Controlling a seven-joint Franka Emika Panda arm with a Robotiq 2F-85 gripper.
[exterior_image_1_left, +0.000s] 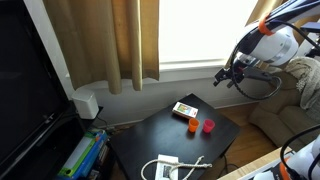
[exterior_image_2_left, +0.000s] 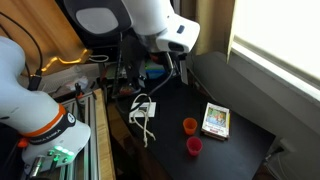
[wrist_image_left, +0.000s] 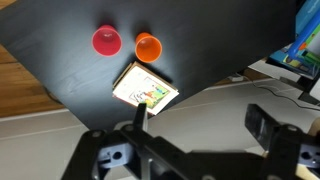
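High above the black table, my gripper stands open, with nothing between its fingers. In the wrist view its two fingers show apart at the lower edge, well clear of everything on the table. An orange cup and a red cup stand side by side, their open tops facing up. Close to the orange cup lies a small box with a white, pictured top. The same orange cup, red cup and box appear in the second exterior view.
A white power strip with its pale cord lies at the table's near side. Colourful boxes stand left of the table. Curtains and a window lie behind; bare tabletop surrounds the cups.
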